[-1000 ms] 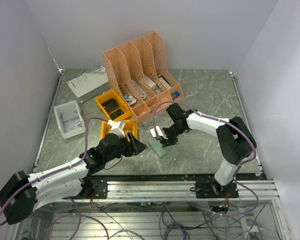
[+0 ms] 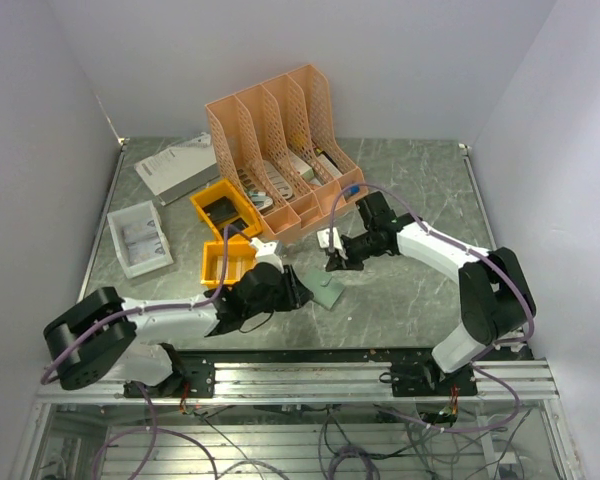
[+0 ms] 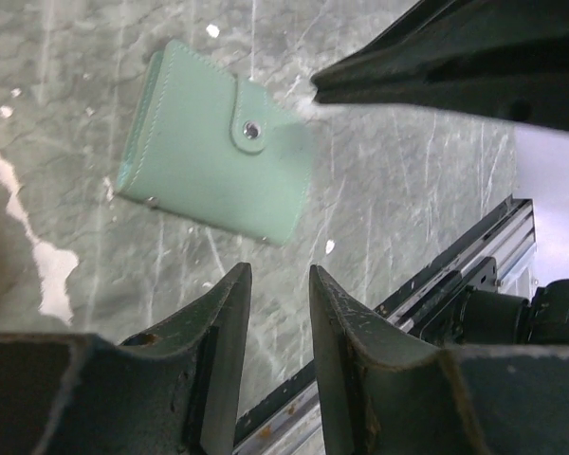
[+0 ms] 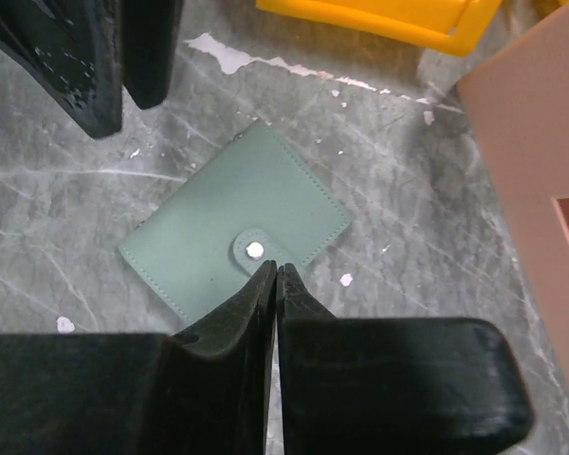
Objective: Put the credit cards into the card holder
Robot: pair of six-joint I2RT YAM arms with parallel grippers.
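Observation:
The grey-green card holder (image 2: pixel 325 289) lies folded on the table between the two arms, its strap with a snap button (image 3: pixel 251 130) facing up in the left wrist view. My left gripper is part open near the holder's edge, with nothing between its fingers. Over the far side of the holder (image 4: pixel 223 213), my right gripper has its fingers together, with nothing seen between them. In the right wrist view its tips overlap the holder's snap side; whether they touch it I cannot tell. No credit card can be made out clearly.
Two yellow trays (image 2: pixel 214 268) stand to the left of the holder. Behind them is a pink organiser (image 2: pixel 280 225) with several compartments. A white tray (image 2: pixel 127 265) and a grey-white box (image 2: pixel 175 172) lie further left. The table's right side is clear.
My left gripper has moved right, up to the holder's left side. The fingers of my right gripper closed at the card holder but didn't get hold of it. My right gripper has drawn back to the right and away from the front, uncovering more of the holder. The holder has shifted and turned slightly.

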